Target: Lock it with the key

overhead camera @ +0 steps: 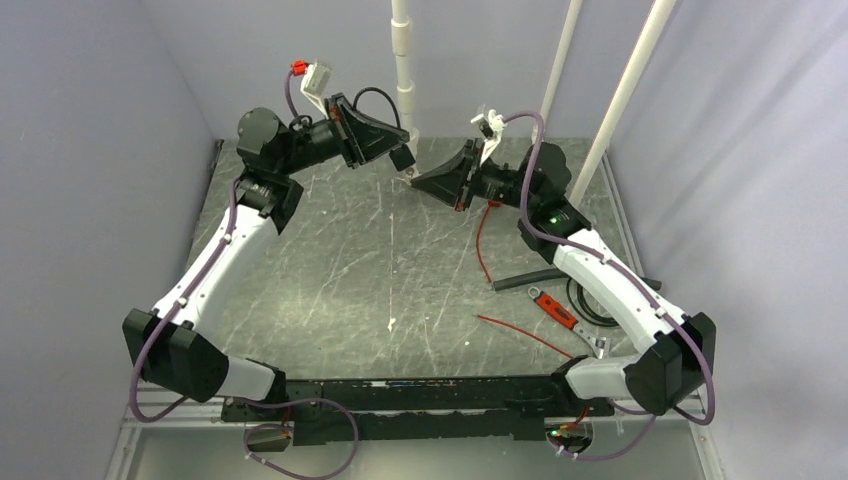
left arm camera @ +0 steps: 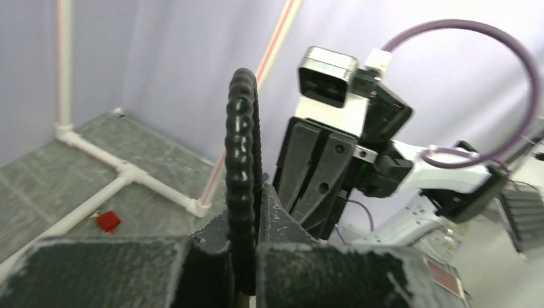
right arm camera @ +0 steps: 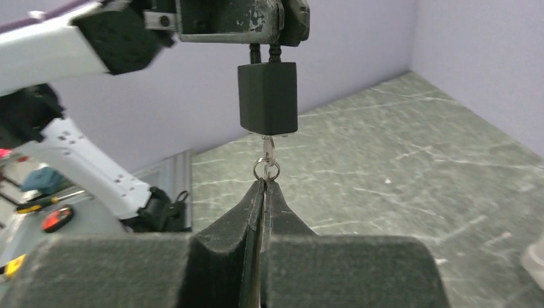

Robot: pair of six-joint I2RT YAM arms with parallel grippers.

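Observation:
The black padlock (right arm camera: 268,98) hangs upright at the centre of the right wrist view, its two shackle legs running up towards my left gripper (overhead camera: 405,134). That gripper is shut on the long black shackle (left arm camera: 241,154), which rises from between its fingers in the left wrist view. A small silvery key (right arm camera: 269,150) with a ring (right arm camera: 276,171) stands right under the lock's bottom face. How much of its blade sits inside the lock cannot be told. My right gripper reaches in from the right, shut on the key at its ring.
Red wires (overhead camera: 523,331), a dark tube (overhead camera: 528,279), a black cable coil (overhead camera: 590,305) and a red-handled wrench (overhead camera: 556,309) lie at the right of the grey floor. White pipes (overhead camera: 403,60) stand at the back. Floor at the left and centre is clear.

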